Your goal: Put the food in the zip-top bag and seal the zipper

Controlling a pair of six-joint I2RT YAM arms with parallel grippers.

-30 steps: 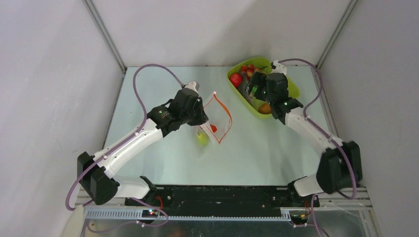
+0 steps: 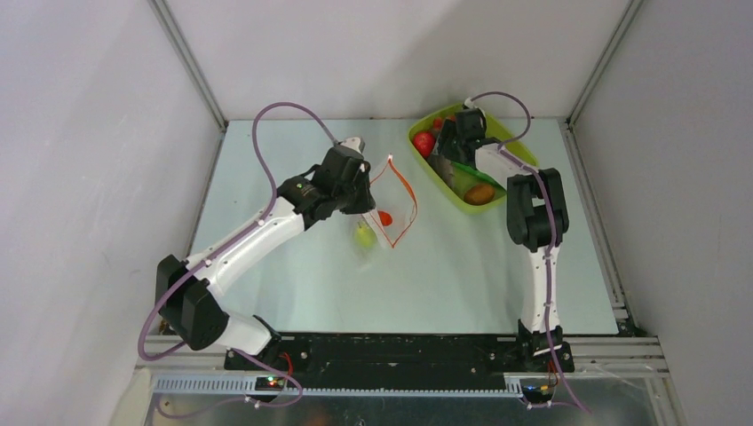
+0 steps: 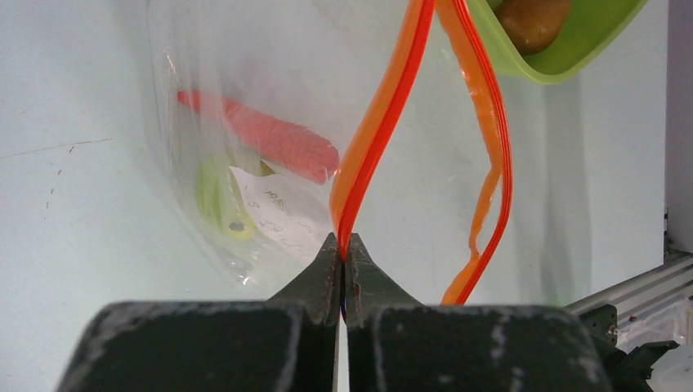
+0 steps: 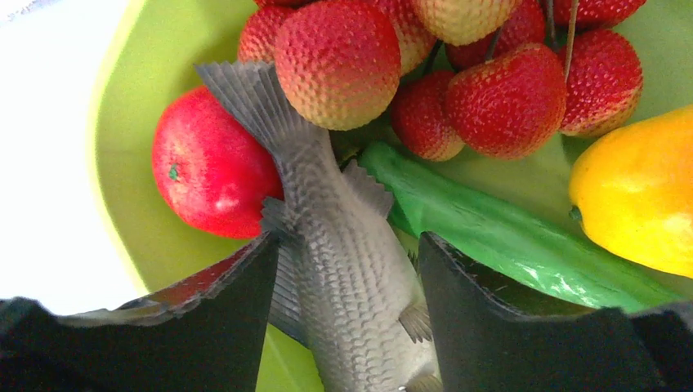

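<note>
A clear zip top bag [image 3: 409, 163] with orange zipper stands mouth-open, a carrot [image 3: 257, 131] and a pale green item [image 3: 214, 192] inside. My left gripper is shut on the bag's rim. In the right wrist view my right gripper is open above a grey fish [image 4: 347, 294] in the green bin [image 4: 122, 163]. Around the fish lie a red apple [image 4: 212, 171], lychee-like fruits [image 4: 502, 98], a green cucumber [image 4: 515, 237] and a yellow pepper or fruit [image 4: 637, 188].
The bin sits at the back right of the table [image 2: 444, 275], with a brown potato [image 2: 480, 194] at its front. The front and left of the table are clear. Walls enclose the sides and back.
My right arm has swung inward and left over the bin, its gripper now lower over the fish. The left gripper and bag have shifted slightly toward the back.
</note>
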